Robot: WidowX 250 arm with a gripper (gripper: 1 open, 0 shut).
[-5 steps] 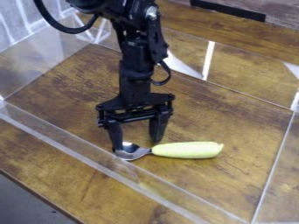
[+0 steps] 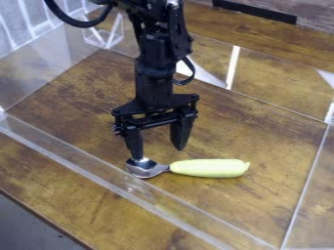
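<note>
A black gripper (image 2: 155, 139) points straight down in the middle of the camera view, its two fingers apart and nothing seen between them. Just below it lies a spoon with a metal head (image 2: 144, 168) and a pale yellow-green handle (image 2: 206, 168) pointing right. The gripper's fingertips are over or near the spoon's head; whether they touch it cannot be told.
The wooden work surface (image 2: 59, 107) is mostly clear around the spoon. Clear panels run along the front left and right side. A white rack (image 2: 26, 29) stands at the back left.
The gripper has shifted slightly, a little higher above the spoon than before. The spoon lies in the same place.
</note>
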